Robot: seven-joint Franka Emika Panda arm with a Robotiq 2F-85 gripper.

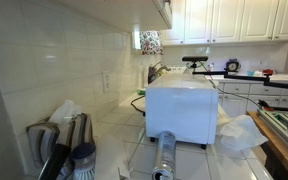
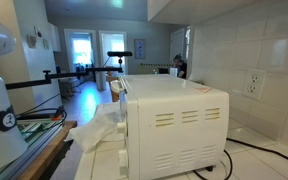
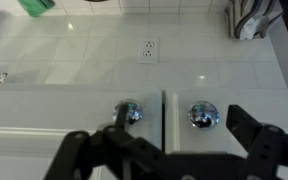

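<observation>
Two round shiny knobs, the left knob and the right knob, sit on white cabinet doors in the wrist view. A dark gap runs between the doors, which look nearly flush. My gripper is open in front of them, its dark fingers spread along the lower part of that view and nothing seen held. Part of the left knob is covered by a dark gripper part. Whether anything touches the knobs I cannot tell. Neither exterior view shows the gripper.
A white boxy appliance stands on the tiled counter, with a silver cylinder before it. A striped cloth item and a brush lie by the wall. A white arm section fills one edge.
</observation>
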